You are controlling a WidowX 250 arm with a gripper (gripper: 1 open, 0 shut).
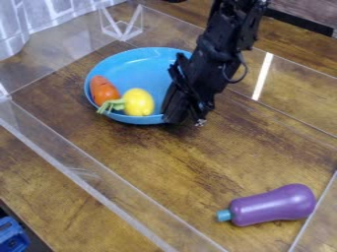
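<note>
A blue bowl (142, 65) sits at the upper middle of the table. On its left side lie an orange carrot (104, 91) and a yellow object (137, 102) with a green part at its lower left. The black gripper (184, 108) is low at the bowl's right side, partly over the rim; its fingertips are dark and hard to make out, and nothing shows clearly between them. A purple eggplant toy (274, 205) lies alone at the lower right.
Clear plastic walls border the wooden table (158, 177) on the left and right. A blue object (8, 236) is at the lower left corner. The middle of the table below the bowl is bare.
</note>
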